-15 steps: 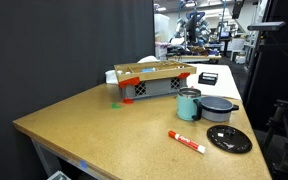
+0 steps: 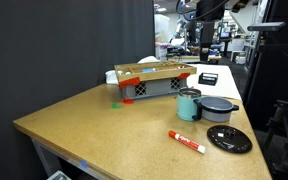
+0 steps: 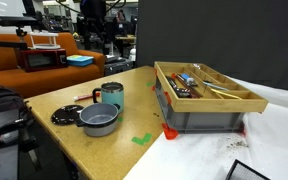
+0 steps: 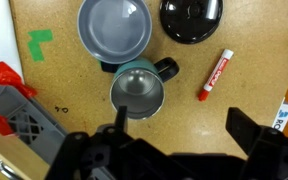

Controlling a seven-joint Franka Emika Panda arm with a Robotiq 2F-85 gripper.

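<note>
A teal mug (image 2: 188, 106) with a dark handle stands upright on the wooden table; in the wrist view the mug (image 4: 137, 90) shows its empty-looking inside. Touching or close beside it is a small grey pot (image 2: 218, 107). A black round lid or plate (image 2: 229, 139) lies nearer the front right edge. The red marker (image 2: 187, 142) with a white label lies flat, apart from the other things. High above the table, my gripper is open, its dark fingers wide apart and nothing between them.
Behind the mug stands a grey crate with a wooden organizer tray (image 3: 209, 97) of assorted items on top. Green tape (image 3: 141, 139) marks the table beside it. The left half of the table (image 2: 94, 125) is clear.
My arm has come into exterior view 1 from the upper right, moving left and lower above the table. The mug, pot, lid and marker have not moved.
</note>
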